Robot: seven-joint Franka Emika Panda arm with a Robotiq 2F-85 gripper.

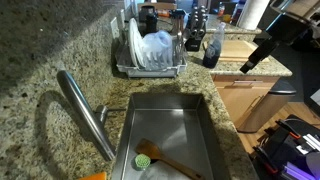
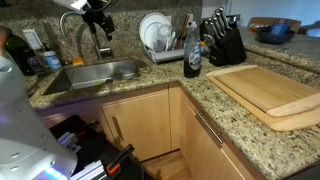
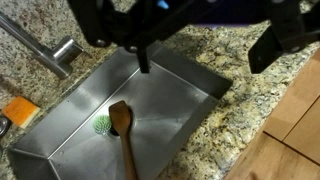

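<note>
Up above the counter near the sink, my gripper stands open with nothing between its fingers; the dark fingers (image 3: 143, 60) are spread wide in the wrist view. Below it is the steel sink (image 1: 172, 103). A wooden spoon or spatula (image 3: 127, 140) lies on the sink floor. Beside its head sits a round green scrubber (image 3: 102, 124). From exterior view 1, the scrubber (image 1: 142, 161) and the wooden utensil (image 1: 165, 158) show near the bottom, apart from the gripper. Exterior view 2 has the gripper (image 2: 88, 28) at upper left, over the sink (image 2: 90, 80).
A faucet (image 1: 88, 115) rises along the sink's edge. An orange sponge (image 3: 20, 111) rests beside it. Behind the sink stand a dish rack with plates (image 2: 157, 38), a bottle (image 2: 192, 55) and a knife block (image 2: 226, 48). Cutting boards (image 2: 265, 90) lie on the right counter.
</note>
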